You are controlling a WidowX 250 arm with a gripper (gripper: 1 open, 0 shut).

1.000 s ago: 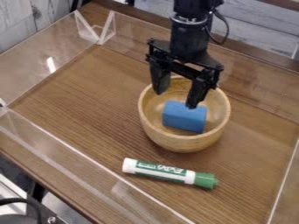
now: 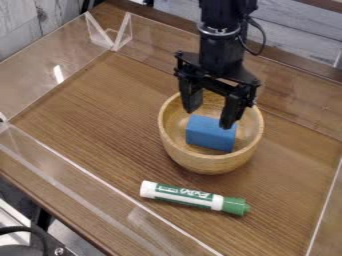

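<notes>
My black gripper [image 2: 210, 105] hangs over a light wooden bowl [image 2: 189, 154], its two fingers spread open, with their tips reaching down to the bowl's opening. A blue block [image 2: 210, 135] lies inside the bowl below and between the fingers, not held. A white and green marker [image 2: 193, 196] lies on the wooden table in front of the bowl.
The wooden table [image 2: 86, 120] is clear to the left. Clear plastic walls edge it at the left and front, and a pale plank wall stands at the back. A black cable lies at the lower left corner.
The gripper has shifted slightly over the bowl, with its fingers still apart. The bowl, block and marker look nearly the same as before.
</notes>
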